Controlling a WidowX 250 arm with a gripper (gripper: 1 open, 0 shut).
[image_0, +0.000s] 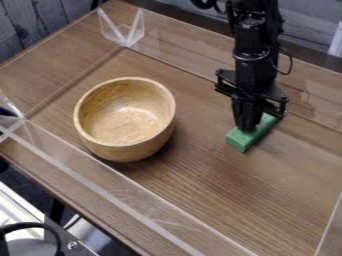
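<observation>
My black gripper reaches down from the top of the view onto a green rectangular block lying on the wooden table at the right of centre. The fingertips are at the block's upper part. The gripper looks shut, but whether anything is between its fingers is hidden.
A large round wooden bowl sits left of the gripper. The table is clear in front and at the upper left. A black cable or object shows at the lower left corner, off the table's edge.
</observation>
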